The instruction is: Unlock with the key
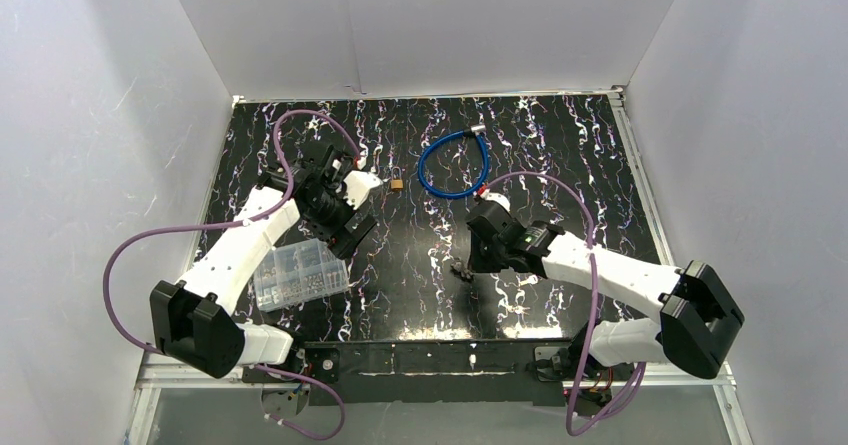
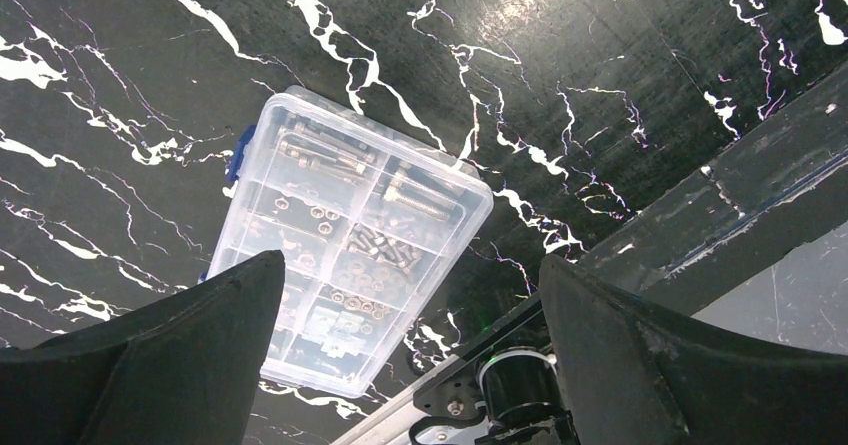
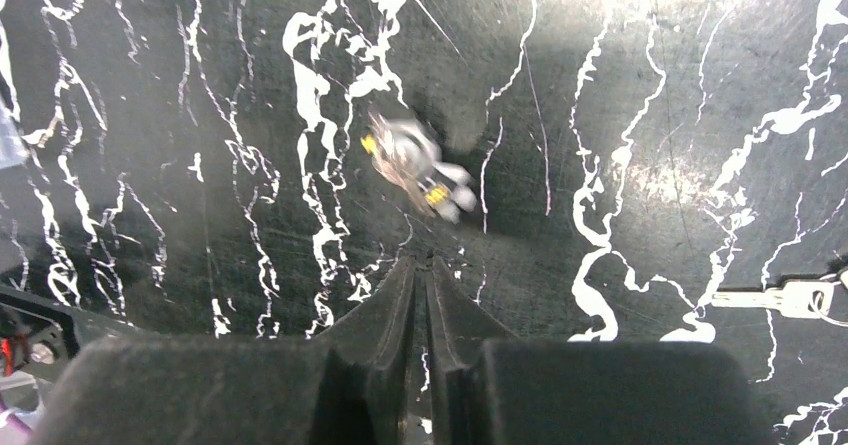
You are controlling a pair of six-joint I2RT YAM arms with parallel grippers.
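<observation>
A small brass padlock [image 1: 397,184] lies on the dark table in the top view, left of the blue loop. A grey figure keychain [image 3: 415,165] shows blurred ahead of my right gripper, apart from its fingertips; its ring cannot be made out. Those fingertips are parted by a thin gap with nothing visible between them. Silver keys [image 3: 795,299] lie at the right edge of the right wrist view, partly cut off. My left gripper is wide open and empty above the clear parts box.
The clear parts box [image 1: 300,277], holding screws and nuts, sits at the table's left front. A blue hose loop [image 1: 430,152] lies at the back middle. Bare table [image 1: 410,295] stretches between the arms. Purple cables [image 1: 592,315] run along both arms.
</observation>
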